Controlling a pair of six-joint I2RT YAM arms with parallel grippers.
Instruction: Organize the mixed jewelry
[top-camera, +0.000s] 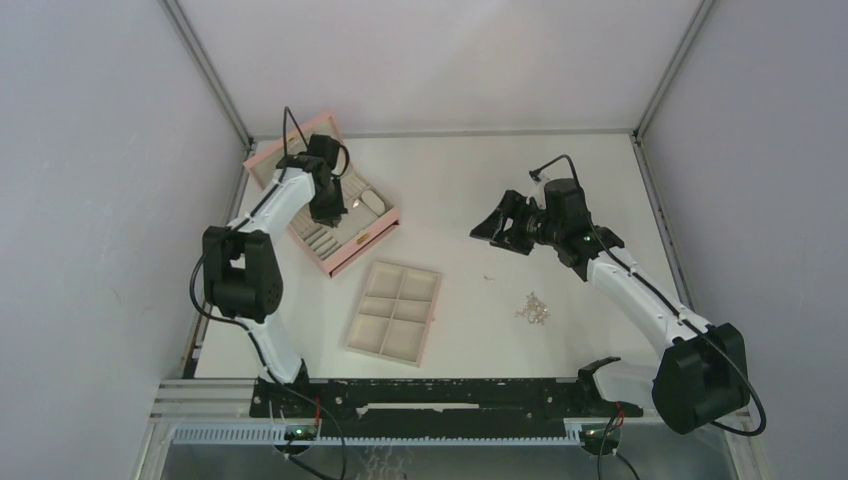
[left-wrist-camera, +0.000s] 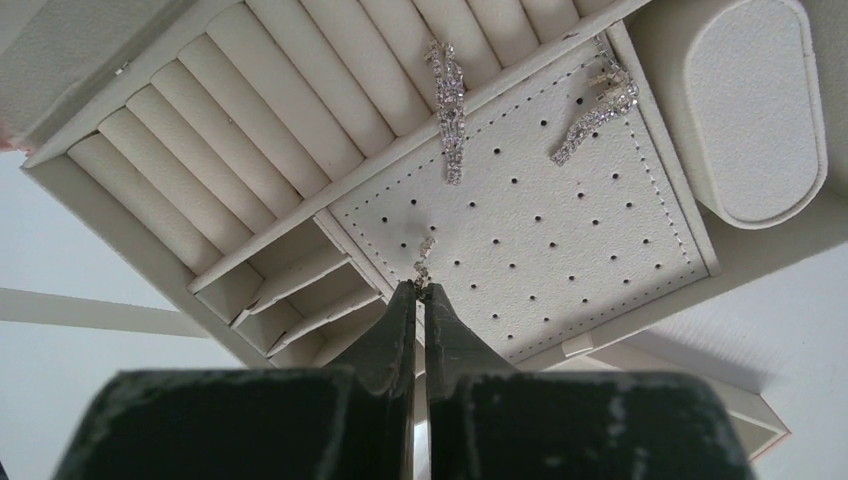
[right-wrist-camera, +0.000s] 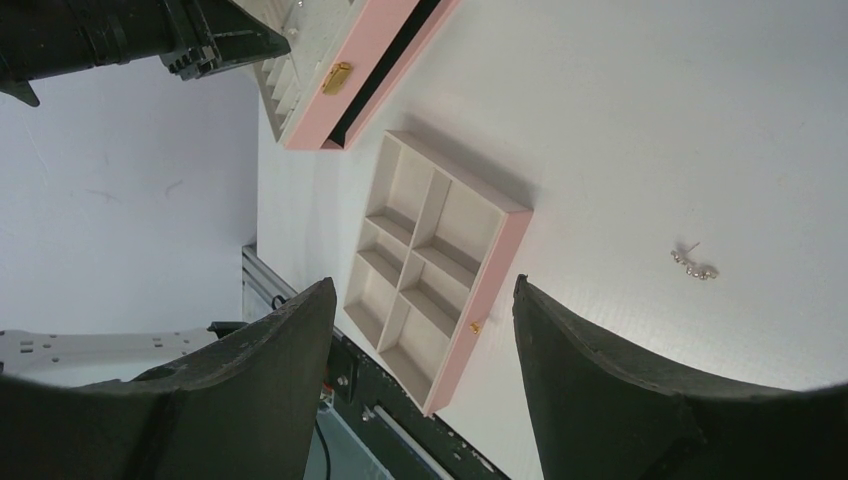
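Note:
Over the perforated panel of the pink jewelry box (top-camera: 366, 241), my left gripper is shut on a small sparkling earring (left-wrist-camera: 425, 252), whose upper part shows beyond the fingertips. Two glittering pieces, a long strand (left-wrist-camera: 450, 110) and a bunched one (left-wrist-camera: 600, 110), lie at the panel's far side; the strand reaches onto the ring rolls. My right gripper stands open above the table, nothing between its fingers. A small beaded earring (right-wrist-camera: 694, 265) lies on the table in front of it. A pile of mixed jewelry (top-camera: 535, 309) sits farther toward the front right.
A divided tray (top-camera: 397, 312) rests on the table in front of the box. Inside the box are ring rolls (left-wrist-camera: 290, 80), small slots (left-wrist-camera: 290, 285) and a padded cushion (left-wrist-camera: 755, 110). The table's back middle is clear.

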